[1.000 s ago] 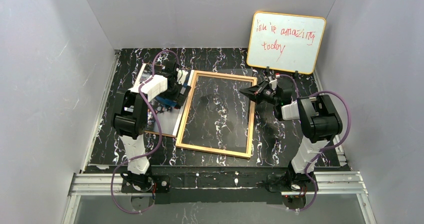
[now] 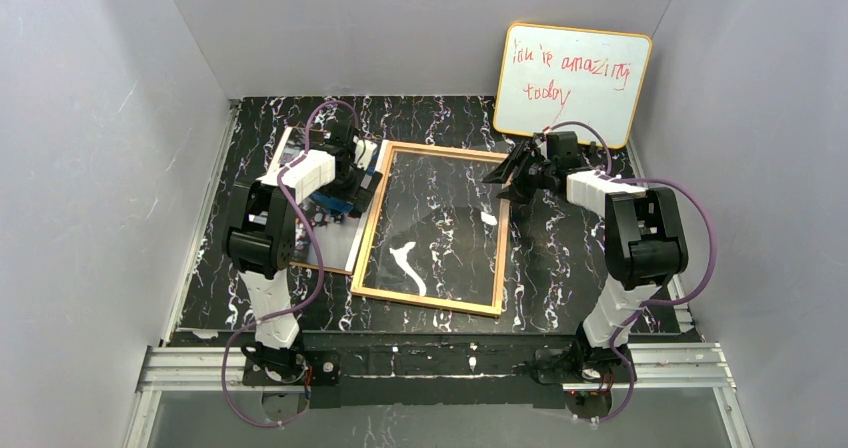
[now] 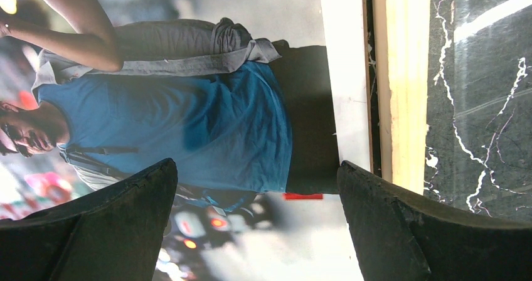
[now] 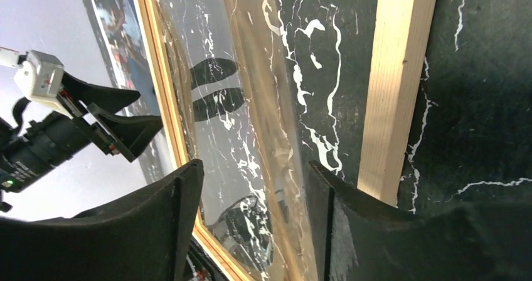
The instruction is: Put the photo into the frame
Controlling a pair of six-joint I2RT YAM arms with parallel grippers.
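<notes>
The photo (image 2: 345,233), showing a person in a blue shirt, lies left of the wooden frame (image 2: 430,304). Above the photo is my left gripper, open, with nothing held; its right fingertip overlaps the photo's white border in the left wrist view. A clear sheet (image 4: 219,149) lies within the frame and looks bowed, mirroring dark gripper shapes. Over the frame's right side my right gripper stands part open. The sheet's right edge runs between its fingers in the right wrist view; whether they touch it, I cannot tell.
A whiteboard (image 2: 572,80) with red writing leans at the back right. Dark marble tabletop (image 2: 555,288) is clear right of the frame. The photo's right border and the frame's left bar (image 3: 406,93) sit close together, with a narrow gap.
My right gripper has turned and its fingers have spread apart near the frame's right bar. Bright reflections now show on the clear sheet. The left arm and photo have not moved.
</notes>
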